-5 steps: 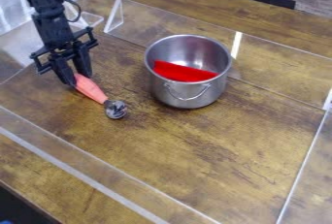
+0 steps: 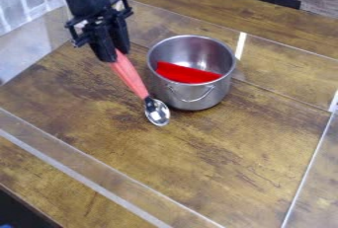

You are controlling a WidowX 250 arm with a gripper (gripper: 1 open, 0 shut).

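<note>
My black gripper [image 2: 114, 37] is at the upper left, shut on the red handle of a spoon [image 2: 129, 75]. The spoon slants down to its steel bowl end, which is in front of the lower left side of a steel pot [image 2: 195, 51]. A red object [image 2: 188, 72] lies inside the pot.
The wooden table [image 2: 158, 168] is clear in the foreground and to the right. Light seams or strips run across it at the right and lower left.
My gripper has risen and moved right with the spoon, whose bowl end is now closer to the pot. The pot has not moved.
</note>
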